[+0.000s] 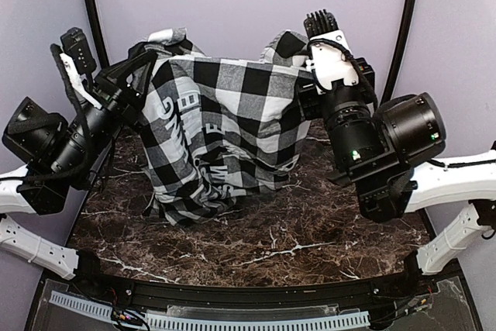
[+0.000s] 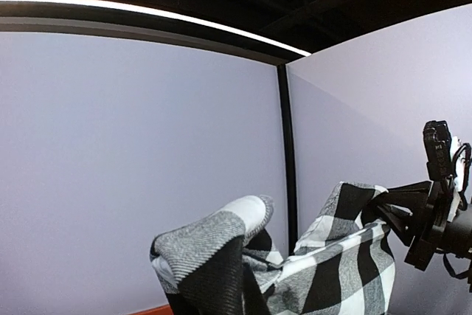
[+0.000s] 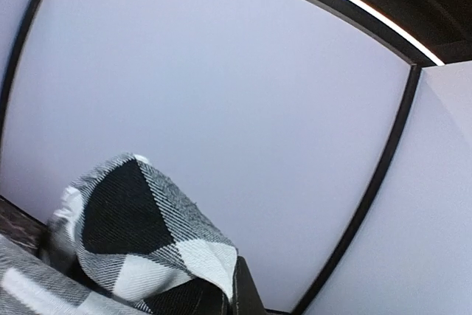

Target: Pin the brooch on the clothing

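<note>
A black-and-white checked garment (image 1: pixel 232 106) with white lettering hangs stretched between both grippers, its lower part near the marble table. My left gripper (image 1: pixel 147 60) is shut on the garment's upper left edge; in the left wrist view the cloth (image 2: pixel 214 248) covers the fingertips. My right gripper (image 1: pixel 308 75) is shut on the upper right part; in the right wrist view its dark fingers (image 3: pixel 248 293) pinch a corner of the cloth (image 3: pixel 125 212). The left wrist view also shows the right gripper at the cloth. I see no brooch.
Pale walls (image 1: pixel 232 5) with black posts enclose the workspace. The marble table (image 1: pixel 287 246) is bare in front of the cloth. A sliver of orange container (image 2: pixel 151 310) shows in the left wrist view; from above the garment hides it.
</note>
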